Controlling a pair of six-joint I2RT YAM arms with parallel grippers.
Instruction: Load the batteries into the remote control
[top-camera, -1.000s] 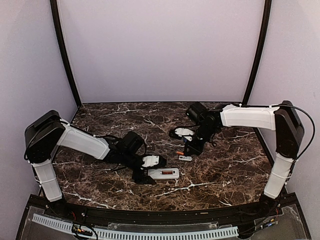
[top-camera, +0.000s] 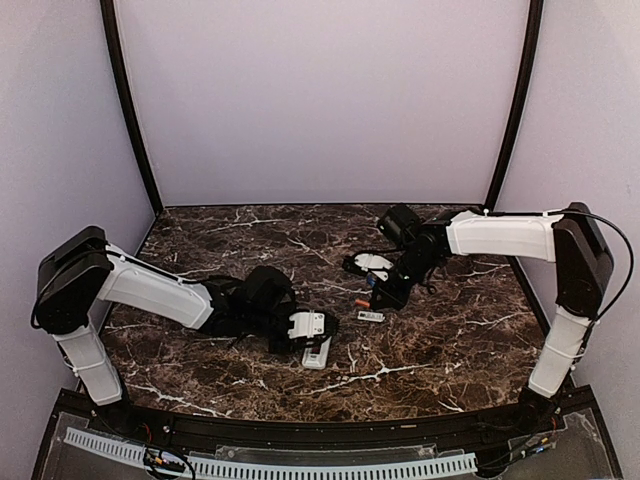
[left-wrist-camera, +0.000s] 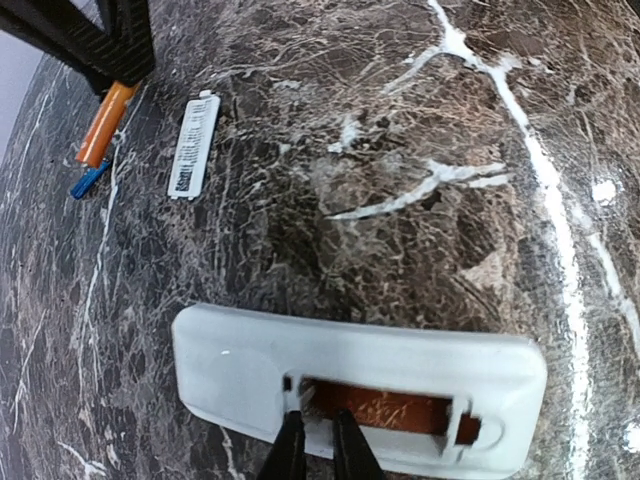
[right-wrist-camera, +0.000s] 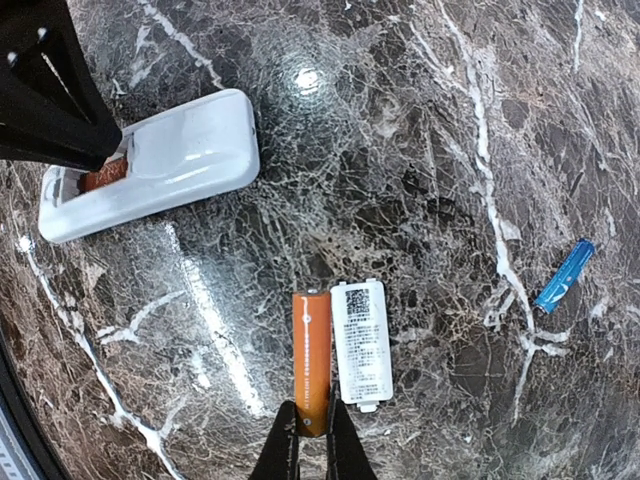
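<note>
The white remote control (left-wrist-camera: 230, 350) lies on the dark marbled table, its battery slot (left-wrist-camera: 385, 405) facing up with brownish-red inside. My left gripper is over the slot side of the remote, its dark fingertips slightly apart; whether they touch it cannot be made out. My right gripper is shut on one end of an orange battery (right-wrist-camera: 312, 350), which points out from the fingers toward the remote's side of the table. A blue battery (right-wrist-camera: 565, 275) lies loose on the table, clear of both grippers.
Beside the orange battery lies a small white battery cover (right-wrist-camera: 362, 340) with a printed label, also visible in the top view (top-camera: 371, 317). Bare marble separates the cover from the remote. Both arms reach in from opposite sides.
The remote has turned from lying sideways to pointing toward the front edge, shifting slightly left. My left gripper has turned with it. The right arm has barely moved, still holding the orange battery.
</note>
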